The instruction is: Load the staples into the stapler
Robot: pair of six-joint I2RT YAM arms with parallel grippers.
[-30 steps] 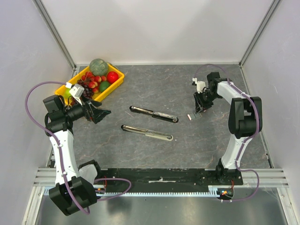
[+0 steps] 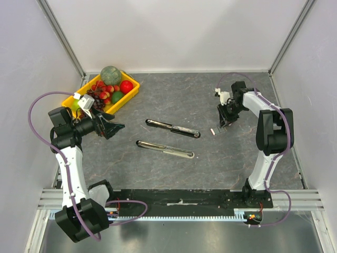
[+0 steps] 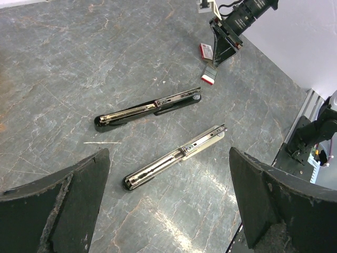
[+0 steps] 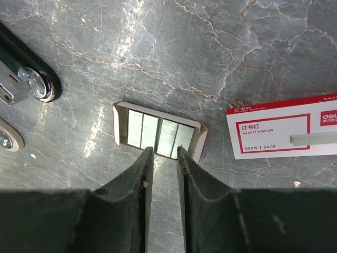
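Two opened-out staplers lie mid-table: an all-black one [image 2: 172, 128], and nearer the front, a black-and-white one [image 2: 165, 149]. To their right, an open staple tray [image 4: 122, 126] holds several silver staple strips [image 4: 136, 128]. Beside it rests a red-and-white staple box [image 4: 263, 129] with one loose strip [image 4: 314, 139] on top. My right gripper is over the tray's near edge, its fingertips slightly parted with nothing held; contact with the strips cannot be judged. At the left, my left gripper [image 2: 115, 126] stands wide open and empty, away from the staplers.
A yellow basket of fruit [image 2: 132, 94] is at the back left, close behind the left arm. Left of the staplers lies a thin pale sliver [image 3: 102, 143]. The front middle of the table is bare.
The right gripper has shifted only very slightly over the staple tray. Staplers, basket and left arm stay where they were.
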